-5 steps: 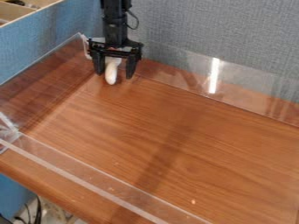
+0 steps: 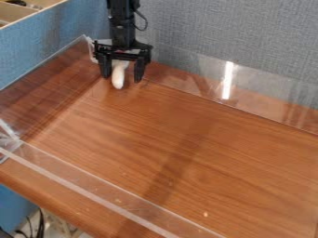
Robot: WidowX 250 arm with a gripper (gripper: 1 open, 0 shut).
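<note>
My black gripper hangs at the back left corner of the wooden table, its fingers open and pointing down. A white elongated object lies on the wood between or just behind the fingers; whether they touch it I cannot tell.
The wooden surface is bare across the middle and right. Clear low walls run along its edges, with a grey padded wall behind and a blue panel at the left.
</note>
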